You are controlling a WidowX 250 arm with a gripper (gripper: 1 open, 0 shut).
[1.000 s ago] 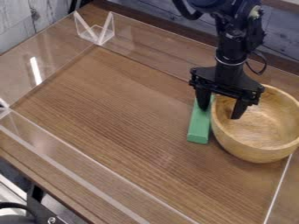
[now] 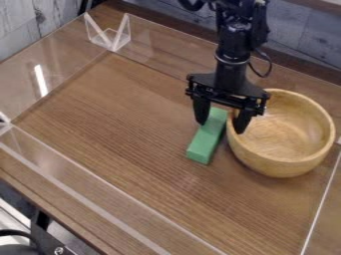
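Note:
The black gripper [image 2: 221, 112] hangs from the top over the upper end of a green block [image 2: 205, 141], its fingers open and spread above the block and the near left rim of a beige bowl [image 2: 286, 139]. The block lies on the wooden table [image 2: 107, 149] just left of the bowl. Whether the fingertips touch either one is hard to tell.
A clear plastic holder [image 2: 110, 35] stands at the back left, by the table's edge. The left and front of the table are clear. A wall runs along the back.
The gripper has moved left. The green block has shifted left and is more tilted; the bowl has also moved slightly left and up in the view.

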